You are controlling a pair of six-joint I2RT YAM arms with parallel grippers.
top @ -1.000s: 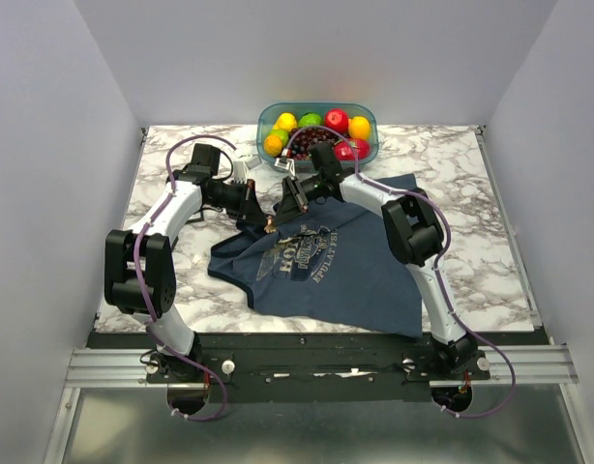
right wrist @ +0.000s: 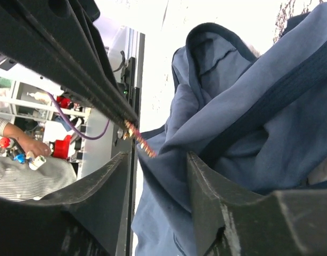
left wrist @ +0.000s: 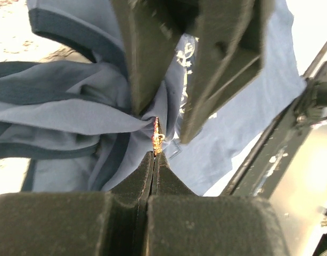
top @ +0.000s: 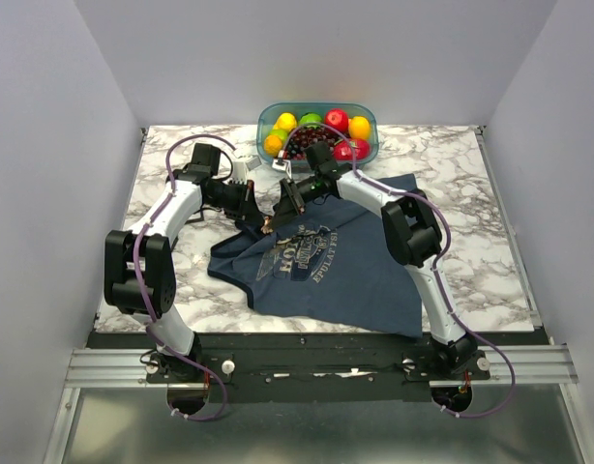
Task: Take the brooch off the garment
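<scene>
The dark blue garment [top: 365,275] lies spread on the table, its left part bunched up. A small red-and-gold brooch [left wrist: 156,137] sits at a raised fold of the cloth. My left gripper is shut on one end of the brooch; in the right wrist view the brooch [right wrist: 139,140] stretches from those fingertips to the fabric. My right gripper is open around the raised fold, with cloth [right wrist: 171,170] between its fingers, which stand apart. From above, the arms hide most of the brooch.
A clear bin [top: 374,159] of toy fruit stands at the back, just behind both arms. Bare marble-patterned table [top: 471,242] shows on the right. The two grippers are very close together, leaving little room between them.
My right gripper has shifted slightly left and down over the fold, nearer the left gripper. The left arm has shifted slightly left and down, and the rest of the garment looks the same.
</scene>
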